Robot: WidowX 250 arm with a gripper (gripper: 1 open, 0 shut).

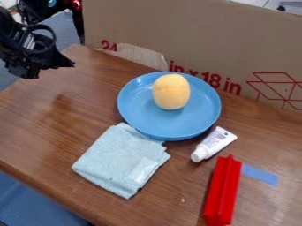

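My black gripper (48,60) hangs at the upper left, over the table's left side and apart from the objects; its fingertips are dark and small, with nothing visible held. A round, pale-orange object (171,92) stands on a blue plate (140,124) right of centre. A folded light-blue cloth (120,161) lies below the plate, and a white tube (214,143) lies to the plate's lower right. A red tray-like object (223,192) lies at the lower right.
A large cardboard box (200,35) stands along the back. Blue tape (260,175) sticks to the wooden table (65,119) beside the red object. The table's left part is clear.
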